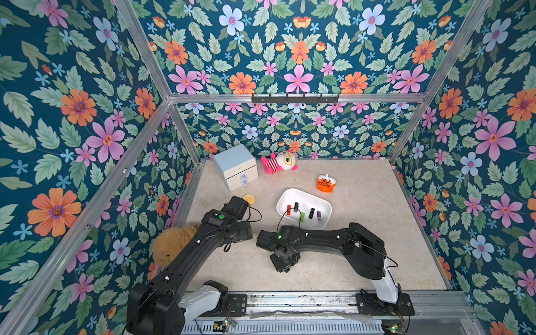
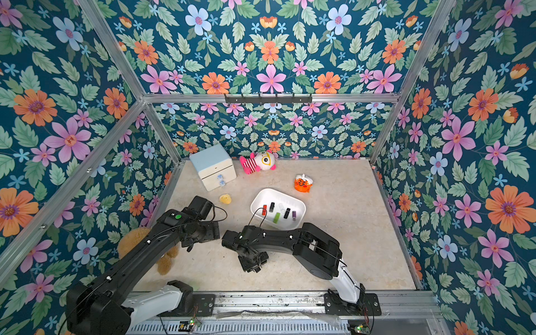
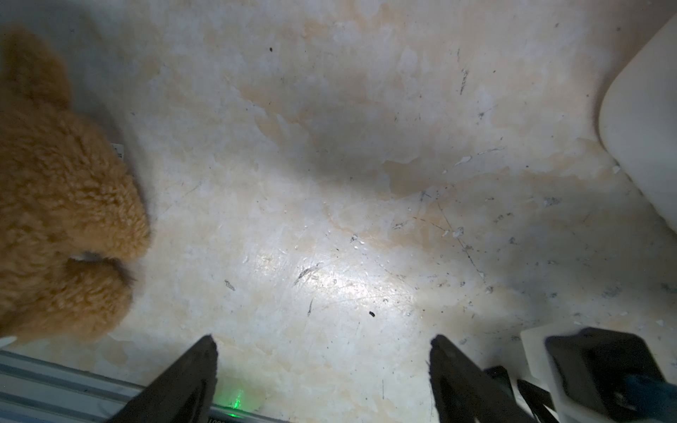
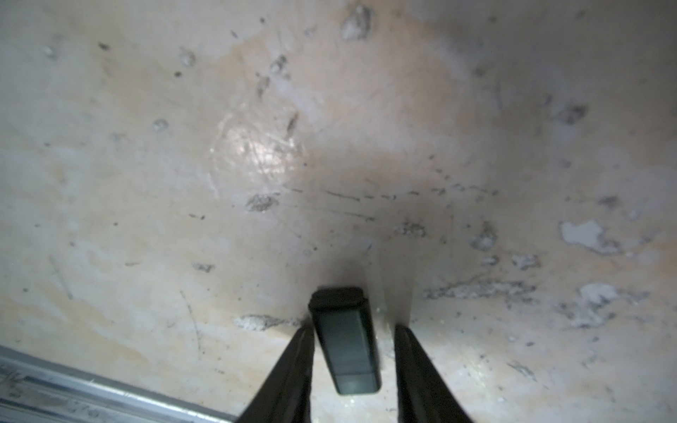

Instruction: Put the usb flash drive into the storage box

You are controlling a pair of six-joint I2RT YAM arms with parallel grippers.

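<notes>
A dark USB flash drive [image 4: 344, 345] lies on the table between the fingertips of my right gripper, which is part open, with a small gap beside the drive. A white storage box [image 1: 296, 217] holds several coloured flash drives; the box is also in the top right view [image 2: 268, 220]. My left gripper is open over bare table near the brown teddy, with nothing between its fingers.
A blue-and-cream drawer box [image 1: 234, 173] stands at the back left, beside a pink plush toy [image 1: 279, 162]. An orange toy [image 1: 325, 184] and a yellow item [image 2: 225, 198] lie nearby. A brown teddy [image 3: 63, 211] is at the left edge. The right table is clear.
</notes>
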